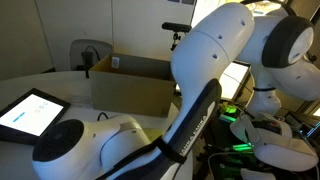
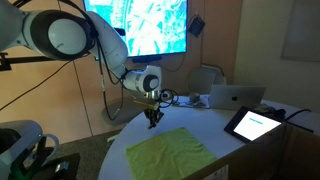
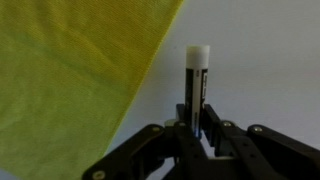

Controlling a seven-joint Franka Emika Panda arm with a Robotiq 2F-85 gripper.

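Note:
In the wrist view a slim marker-like stick, black with a white end and pale lettering, is clamped in my gripper, which is shut on it. The white end points away from the fingers. A yellow-green cloth lies flat on the white table, left of the stick in that view. From exterior view 2, my gripper is low near the far edge of the cloth; the stick is too small to make out there. In exterior view 1 the arm hides the gripper.
A cardboard box stands on the table, with a lit tablet beside it. A laptop sits at the back. Bare white table lies between the gripper and the tablet.

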